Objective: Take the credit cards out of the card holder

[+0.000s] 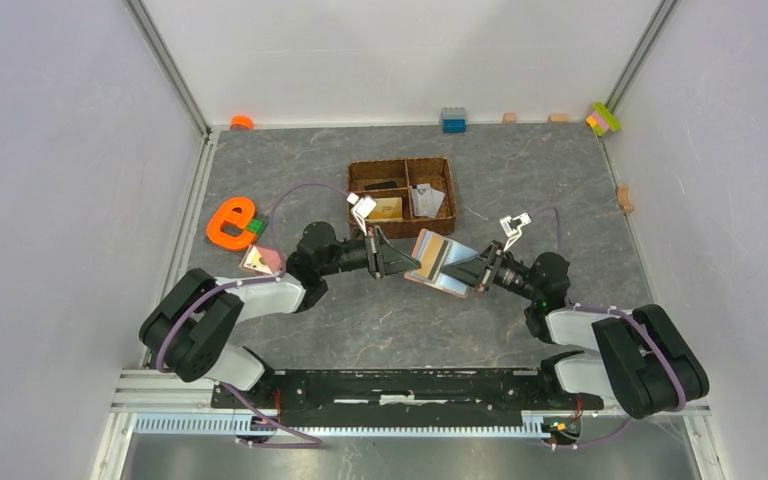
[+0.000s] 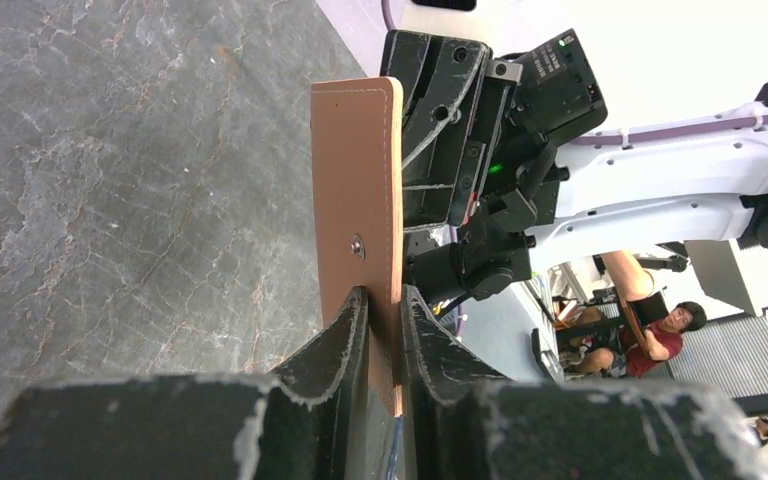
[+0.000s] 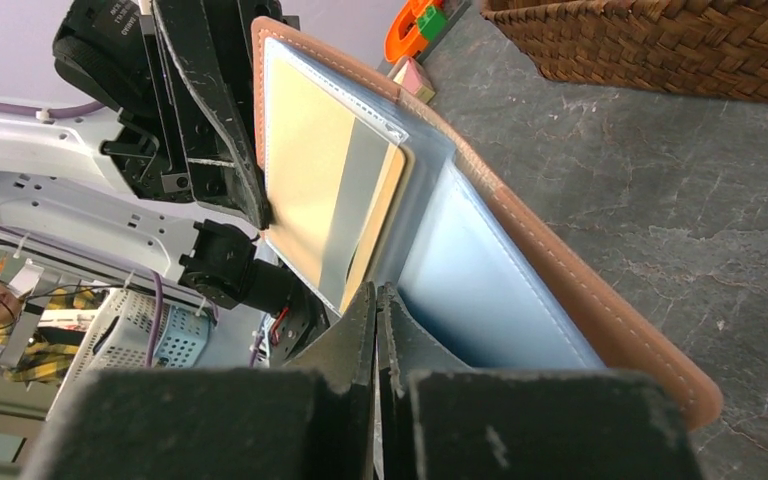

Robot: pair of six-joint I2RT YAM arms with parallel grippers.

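Note:
The brown card holder (image 2: 345, 190) is tilted up above the table, with my left gripper shut on one end of it. Its inner side, with clear bluish sleeves (image 3: 480, 265), faces my right gripper. A tan credit card (image 3: 310, 140) with a grey stripe sits in the sleeve, its edge standing a little proud. My right gripper is shut, with nothing between its fingers. Its tips are right by the card's lower corner, and the card lies outside them. From above, the holder (image 1: 428, 262) spans the space between both grippers.
Behind the holder stands a divided woven basket (image 1: 355, 172) holding several flat items. An orange letter (image 1: 222, 225) and a pinkish triangular block (image 1: 260, 260) lie at the left. The table's right rear and front middle are clear.

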